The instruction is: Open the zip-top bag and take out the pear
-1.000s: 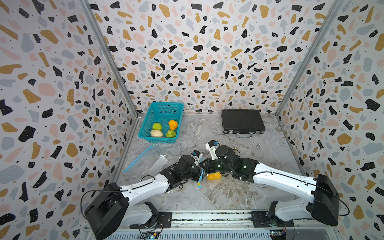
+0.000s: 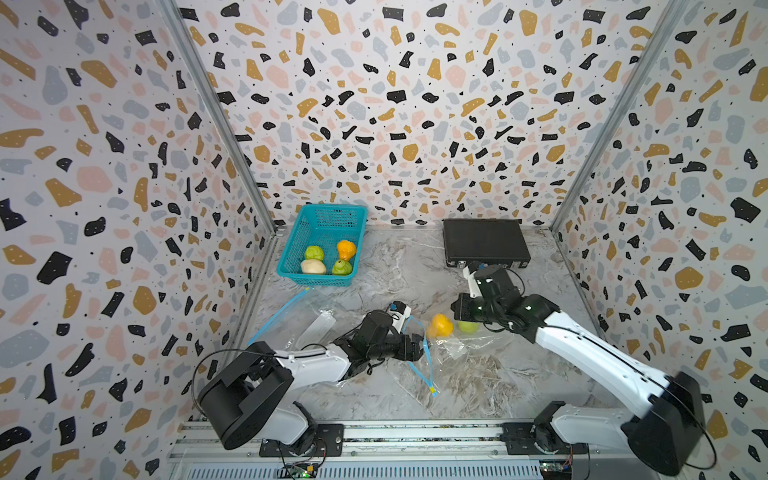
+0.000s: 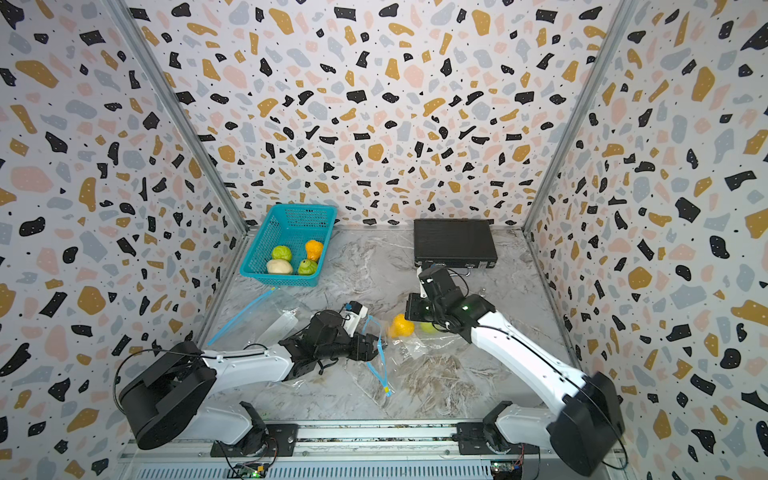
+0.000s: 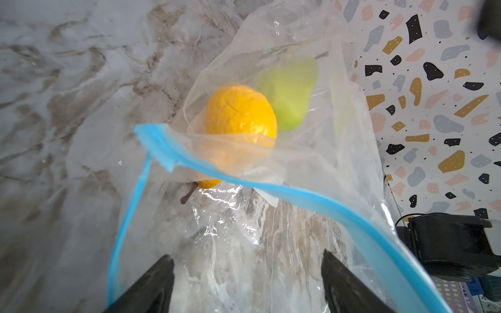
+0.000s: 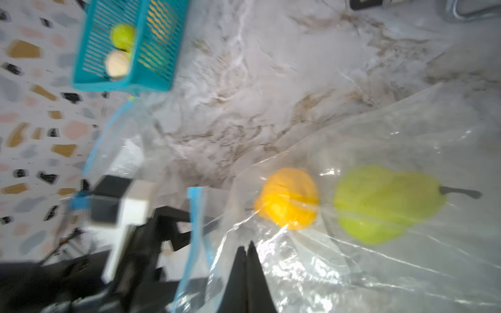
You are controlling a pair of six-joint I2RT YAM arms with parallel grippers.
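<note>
A clear zip top bag (image 4: 334,104) lies on the table, its blue-strip mouth spread wide toward my left gripper. Inside are a yellow, orange-tinted fruit (image 4: 240,112) with a dark stem and a green pear (image 5: 386,203), toward the bag's closed end. My left gripper is at the bag's mouth, fingers apart with only clear plastic seen behind the gap. My right gripper is raised above the bag, shut, with nothing showing between its fingers.
A teal basket (image 2: 320,216) with several fruits stands at the back left. Another blue-edged bag (image 2: 280,316) lies in front of it. A black case (image 2: 485,240) sits at the back right. The middle rear of the table is clear.
My right gripper has moved right and back, away from the left one, uncovering the fruit in the bag. The bag's blue edge has spread out. My left gripper has shifted slightly right.
</note>
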